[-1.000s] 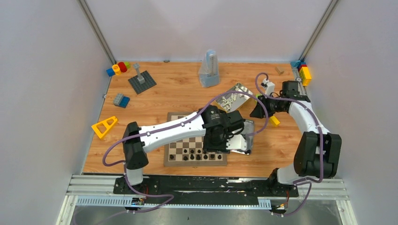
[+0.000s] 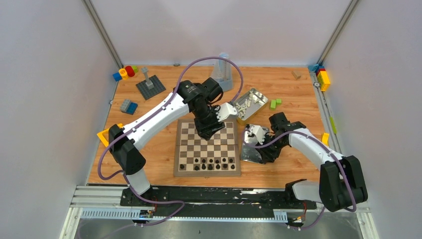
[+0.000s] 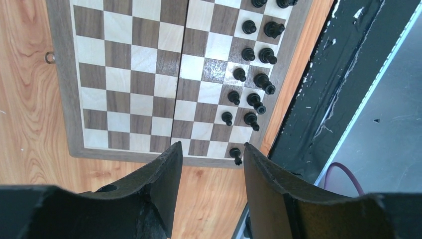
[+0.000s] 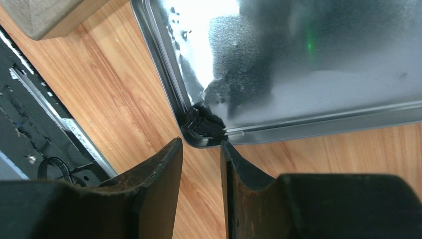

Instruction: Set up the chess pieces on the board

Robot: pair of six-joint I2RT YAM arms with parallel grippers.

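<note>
The chessboard (image 2: pixel 181 170) lies on the table with black pieces (image 3: pixel 267 56) standing in two rows along its front edge. One back-row square near the board's left corner has a lone piece (image 3: pixel 235 155) with a gap beside it. Above the board hovers my left gripper (image 2: pixel 209 135), its fingers (image 3: pixel 166 172) parted with nothing between them. A metal tray (image 4: pixel 278 135) sits right of the board, and black pieces (image 4: pixel 203 123) lie in its corner. My right gripper is over that corner, partly open, its fingertips just short of the pieces and nothing between them.
Behind the board a second tray (image 2: pixel 263 98) holds white pieces. A clear plastic container (image 2: pixel 222 82) stands at the back. Lego-like blocks (image 2: pixel 129 106) and a grey baseplate (image 2: pixel 155 90) lie at the left. Much of the table's right side is clear.
My left arm has swung back and left, away from the front of the board. My right arm has come forward and left, from the right side to over the near tray's front corner.
</note>
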